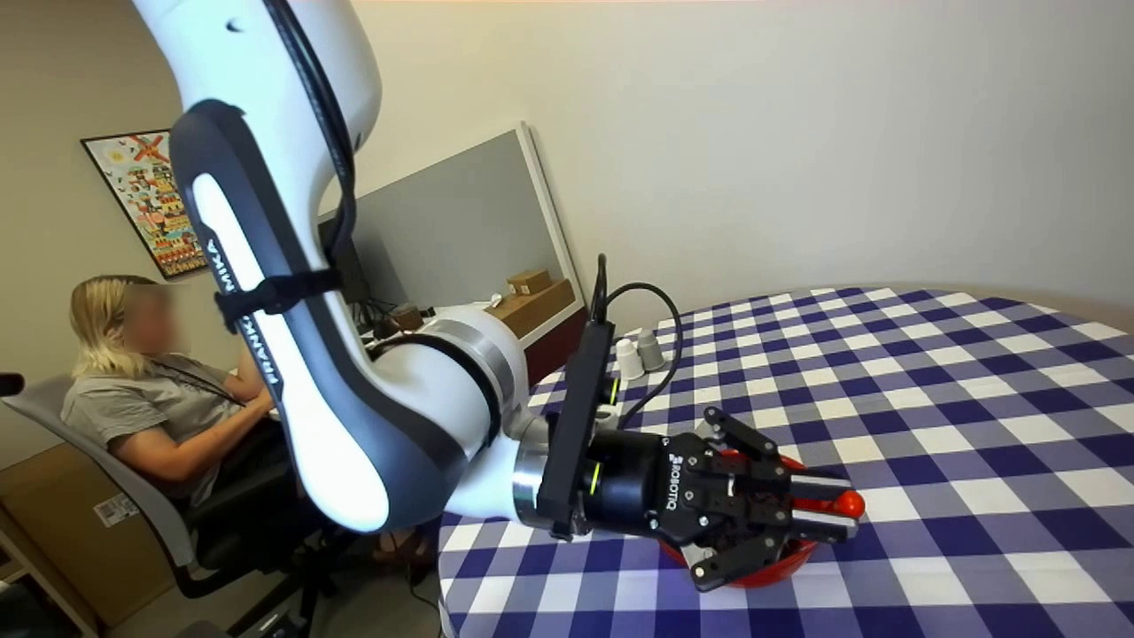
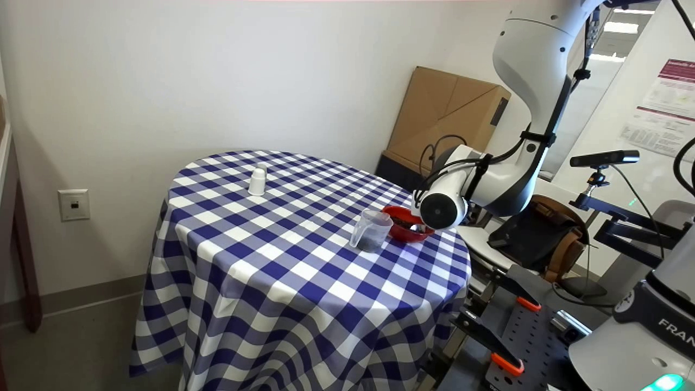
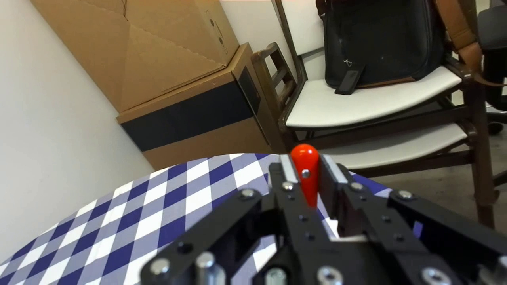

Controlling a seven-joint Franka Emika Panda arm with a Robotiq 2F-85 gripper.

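Observation:
My gripper [image 1: 824, 506] is shut on a red-handled utensil [image 3: 304, 154], whose rounded red end pokes out past the fingertips. It lies level, low over the red bowl [image 1: 776, 574], and covers most of that bowl in exterior view 1. From the other side, in exterior view 2, the red bowl [image 2: 405, 237] holds dark contents and a shiny metal piece [image 2: 417, 228], which looks like the utensil's scoop end. Whether the metal touches the contents cannot be made out. A clear measuring jug [image 2: 373, 229] with some dark material at its bottom stands beside the bowl.
Two small pale cups [image 1: 629, 360] stand upside down, far from the bowl. The checkered tablecloth [image 1: 957, 425] is bare over a wide area. Beyond the table edge are a chair [image 3: 375, 99] with a bag, and cardboard boxes [image 3: 190, 104]. A person [image 1: 159, 372] sits behind the arm.

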